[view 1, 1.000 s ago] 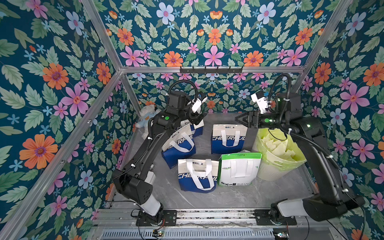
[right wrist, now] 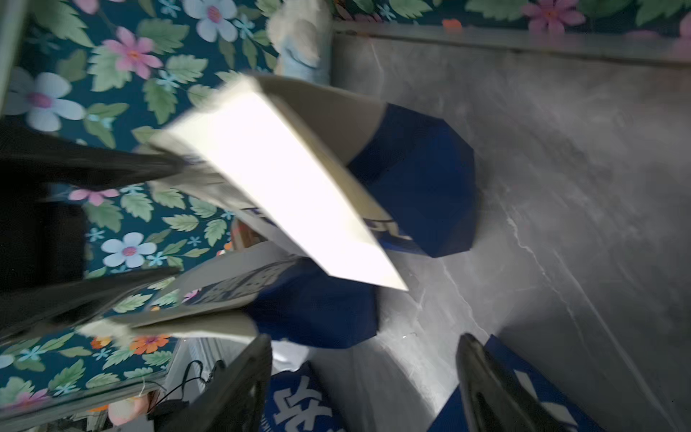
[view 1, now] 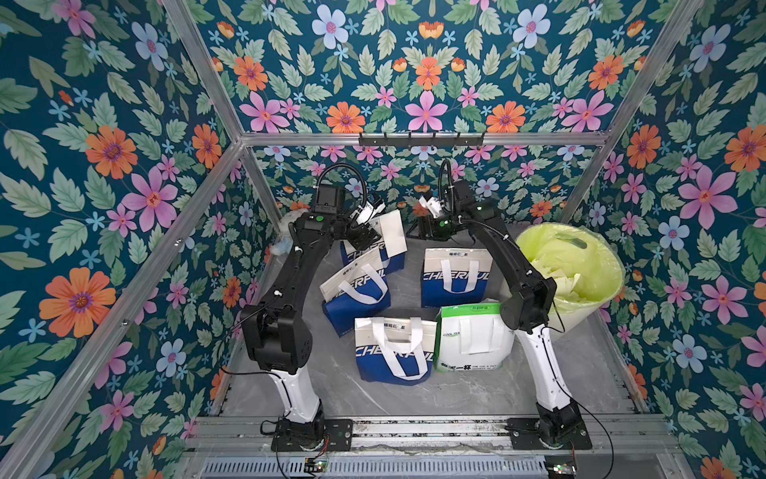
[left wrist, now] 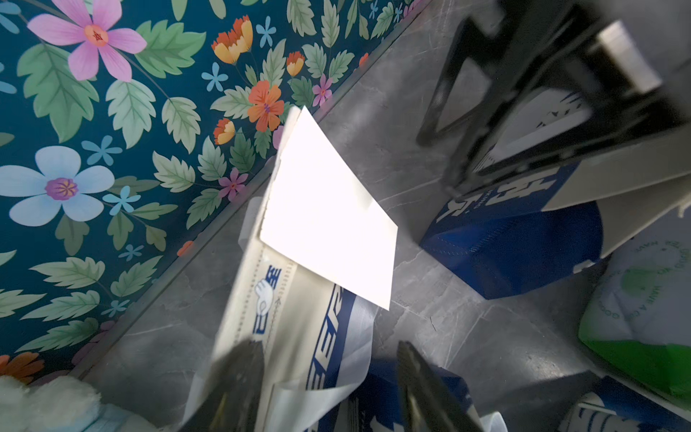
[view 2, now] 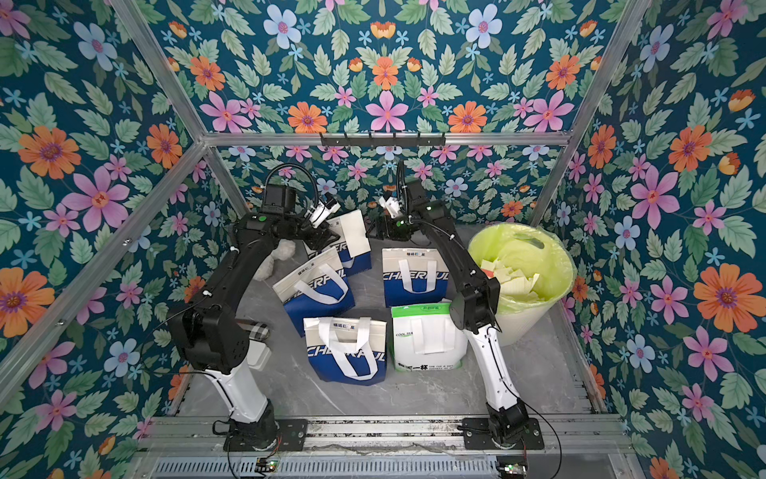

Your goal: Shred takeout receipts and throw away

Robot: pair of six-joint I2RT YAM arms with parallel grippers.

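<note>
A blank white receipt (view 1: 391, 230) hangs over the rear-left blue and cream takeout bag (left wrist: 327, 342), its flat face plain in the left wrist view. My left gripper is part open, its blurred fingers on either side of the bag's upper edge below the receipt; I cannot tell whether they touch it. From the right, my open right gripper faces the receipt, with nothing held between its fingers. The white bin (view 1: 586, 307) with its yellow-green liner stands at the right, pale paper scraps (view 2: 514, 279) inside.
Several other bags stand close by: a tilted blue one (view 1: 363, 299), one at centre (view 1: 451, 295), a front one (view 1: 383, 367) and a green-topped white one (view 1: 470, 355). A plush toy (view 2: 275, 259) sits by the left wall. Floor between the wrists is taken up by the rear-left bag.
My right arm has swung left from near the bin to beside the rear-left bag. The left gripper has moved left. The bags look unmoved.
</note>
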